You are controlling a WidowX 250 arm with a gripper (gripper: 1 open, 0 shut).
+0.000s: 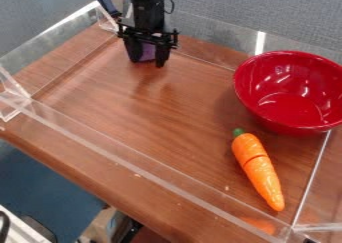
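The black gripper (147,49) is low at the back of the wooden tray floor, around a purple object (136,51) that is mostly hidden behind it. Whether its fingers are closed on that object cannot be made out. A red bowl (287,92) sits at the right, and an orange toy carrot (258,170) lies in front of it.
Clear plastic walls (147,172) border the wooden surface (147,117) on its sides. The middle and left of the floor are free. A grey padded wall stands behind.
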